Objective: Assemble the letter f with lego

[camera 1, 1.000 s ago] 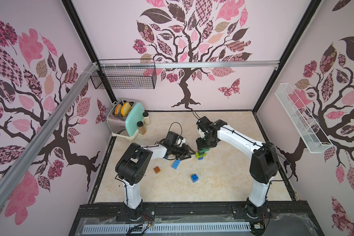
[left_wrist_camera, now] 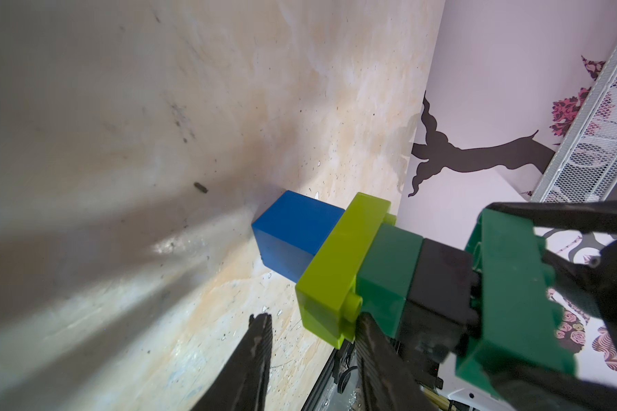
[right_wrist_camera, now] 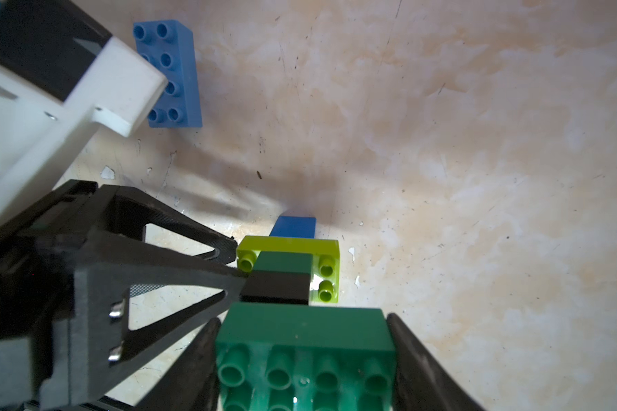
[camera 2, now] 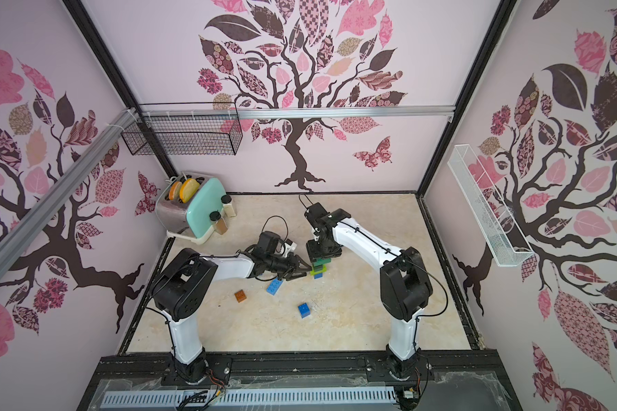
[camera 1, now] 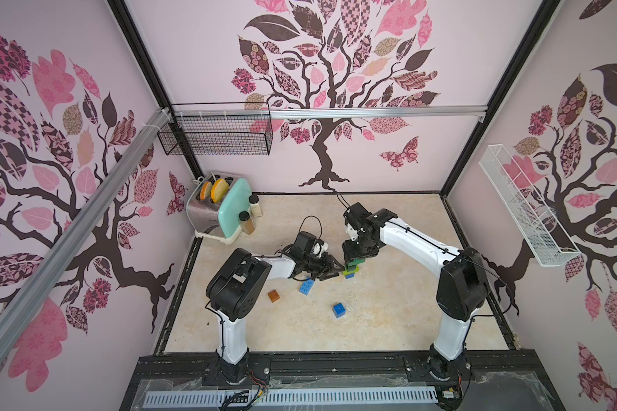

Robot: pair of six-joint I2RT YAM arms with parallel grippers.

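Observation:
My right gripper is shut on the long dark-green brick (right_wrist_camera: 305,325) at the top of a stack. Below it come a black brick (left_wrist_camera: 440,277), a short dark-green brick (left_wrist_camera: 389,267), a wider lime brick (left_wrist_camera: 346,263) and a blue brick (left_wrist_camera: 298,226) lowest. Whether the blue one touches the table cannot be told. My left gripper comes from the left at the lime brick's near end. Its fingers (left_wrist_camera: 245,363) stand apart to either side of that end, with a gap showing; whether both press on it is unclear.
A long blue brick (right_wrist_camera: 185,75) lies below the left gripper. Nearer the front are a small blue brick (camera 1: 339,310) and an orange-brown brick (camera 1: 273,296). A teal and silver toaster (camera 1: 219,205) and two bottles (camera 1: 246,222) stand at the back left. The table's right side is clear.
My left gripper has moved slightly right and towards the front, closer to the lime brick's end. The right arm and the stack look almost unmoved.

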